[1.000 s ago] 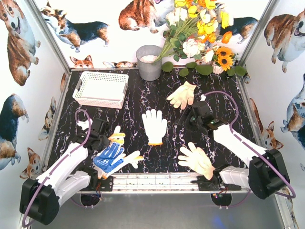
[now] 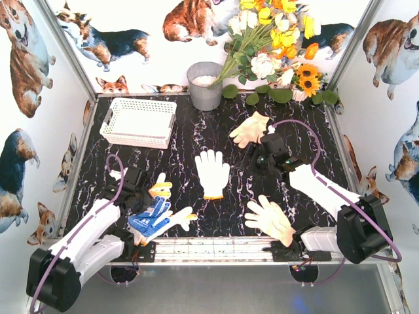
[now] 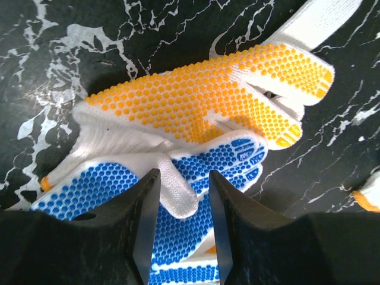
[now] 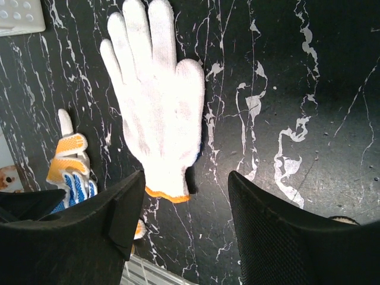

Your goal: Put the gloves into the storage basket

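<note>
At the back left the white storage basket (image 2: 139, 139) stands empty. My left gripper is part open over the pile of gloves at the front left; a white fold of the blue-dotted glove (image 3: 113, 187) rises between its fingers. Beside that lies a yellow-dotted glove (image 3: 196, 98), partly under the blue one. A white glove (image 4: 157, 107) lies flat in the middle of the table. My right gripper hangs open above the table with nothing held, the white glove's cuff below and toward its left finger. Peach gloves lie at the back (image 2: 250, 130) and front right (image 2: 271, 220).
A grey metal bucket (image 2: 205, 95) stands at the back centre, with flowers (image 2: 281, 46) leaning right of it. Bare black tabletop (image 2: 186, 137) lies between the basket and the middle glove.
My right arm has shifted slightly, its gripper moving a little to the left in the top view. The left arm and the gloves look almost unmoved.
</note>
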